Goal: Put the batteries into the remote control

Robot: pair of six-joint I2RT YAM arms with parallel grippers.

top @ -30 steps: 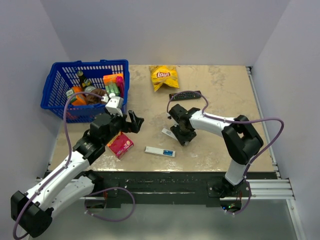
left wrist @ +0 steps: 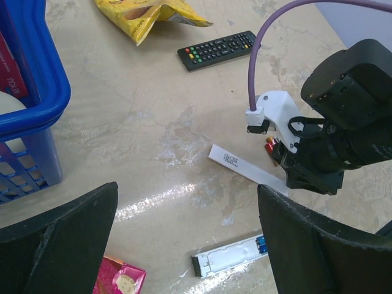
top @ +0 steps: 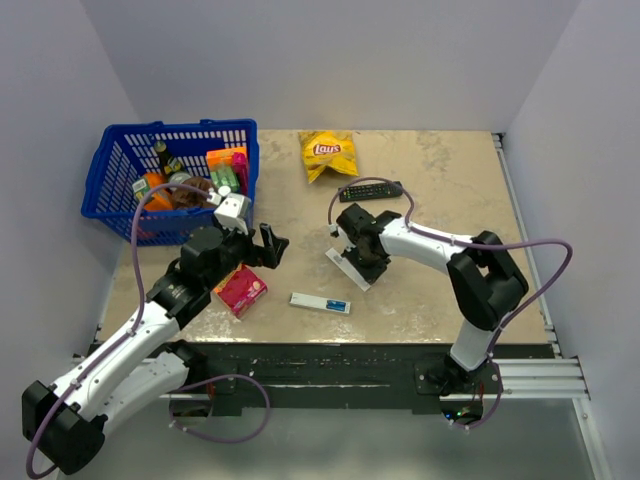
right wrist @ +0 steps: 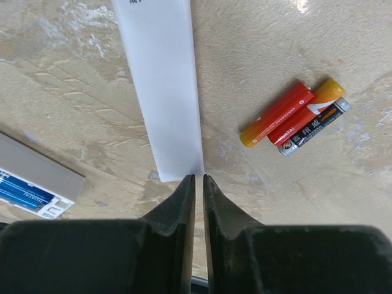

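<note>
A white flat strip (right wrist: 165, 86) lies on the table, its end under the shut fingertips of my right gripper; whether it is pinched is hard to tell. Several batteries (right wrist: 285, 116), red, orange and silver, lie beside it. The white remote body (top: 308, 301) lies face down nearer the front, a blue battery (right wrist: 23, 192) in its compartment. My left gripper hangs open and empty above the table's left part, right of the basket.
A blue basket (top: 110, 170) of groceries fills the back left. A yellow chips bag (top: 328, 150) and a black remote (top: 371, 191) lie at the back, a red box (top: 240, 292) at front left. The table's right side is clear.
My right gripper has shifted slightly left and up in the top view, uncovering more of the white strip. The left arm is practically still.
</note>
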